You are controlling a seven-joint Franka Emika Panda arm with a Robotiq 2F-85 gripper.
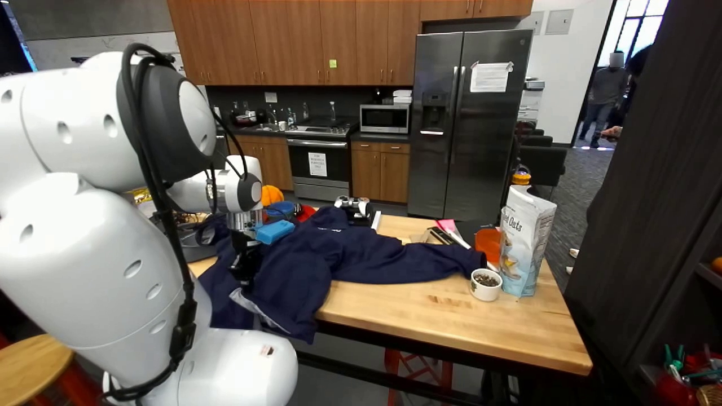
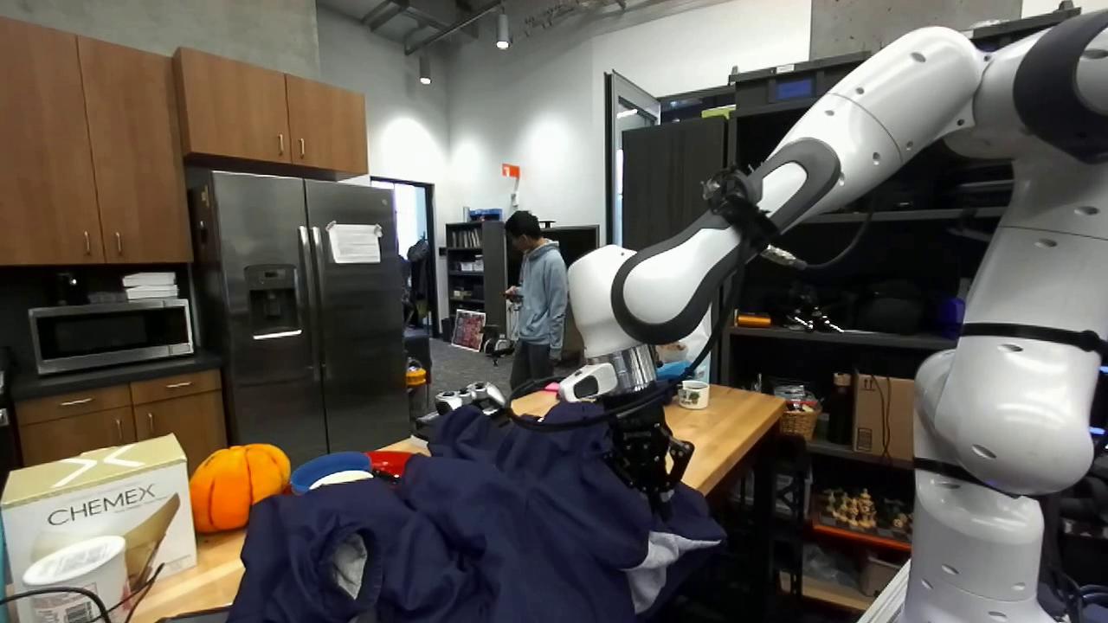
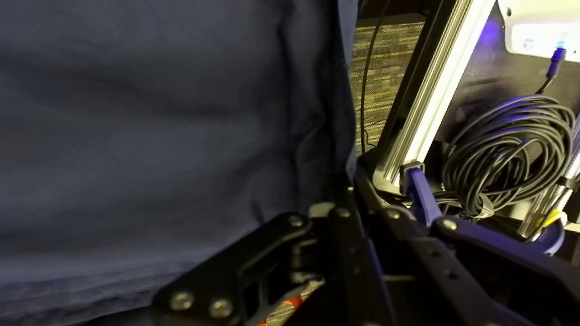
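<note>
A navy blue garment [image 1: 365,254] lies over the left part of the wooden table, one sleeve stretched to the right. Its near end hangs past the table's front edge, where a strip of pale grey lining [image 2: 656,555] shows. My gripper [image 1: 245,281] points down at this end, shut on the navy cloth. In the wrist view, the cloth [image 3: 163,136] fills the left side, and its right edge runs down to the closed fingertips of my gripper. How much fabric is pinched is hidden by the fingers.
A white cup [image 1: 485,285] stands by the sleeve's end, beside an oats bag [image 1: 524,243]. An orange pumpkin [image 2: 240,486], a Chemex box [image 2: 104,509] and a blue bowl [image 2: 330,469] stand behind the garment. Bare wood [image 1: 433,311] shows along the right front.
</note>
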